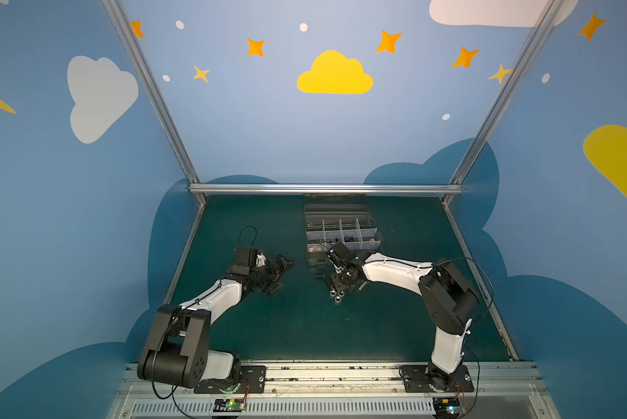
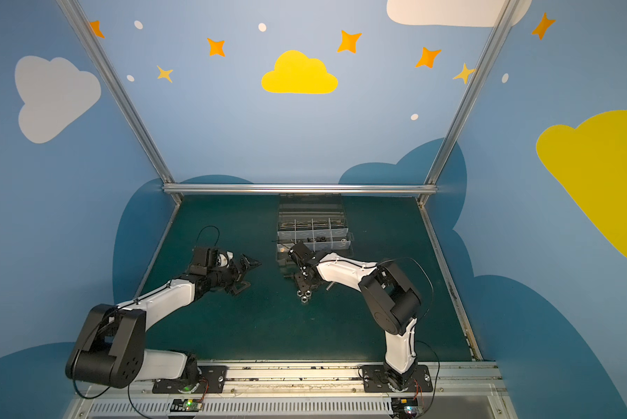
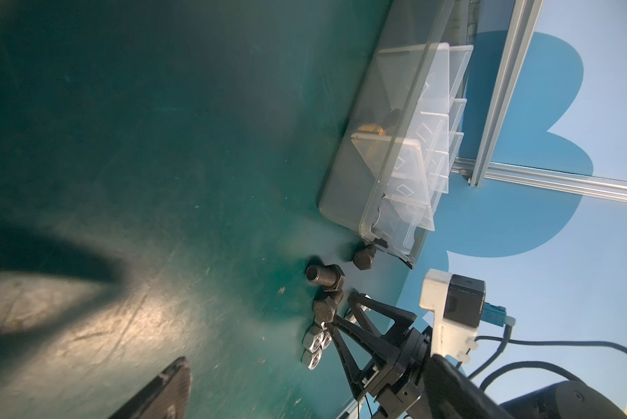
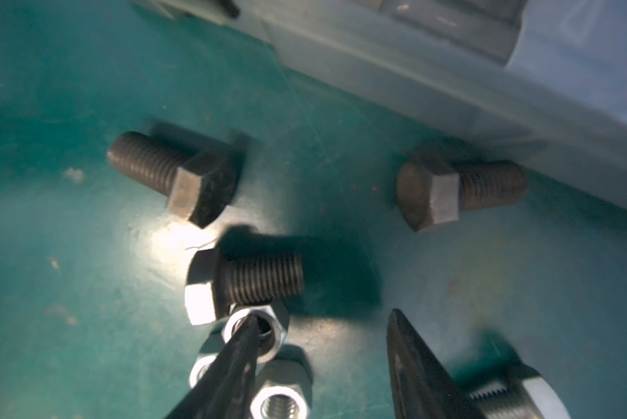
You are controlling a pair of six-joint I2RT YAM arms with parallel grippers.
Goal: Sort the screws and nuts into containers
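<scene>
Several dark hex bolts lie on the green mat below the clear divided box, with a silver bolt off to the right and several silver nuts clustered below the middle bolt. In the right wrist view my right gripper hangs open over this group, its fingertips just below the middle bolt, nothing held between them. My left gripper stands open left of the box and the parts, with nothing seen between its fingers.
The box stands at the back middle with its lid raised behind the compartments, some holding small items. The mat is clear to the left and in front. Aluminium rails and painted walls border the work area.
</scene>
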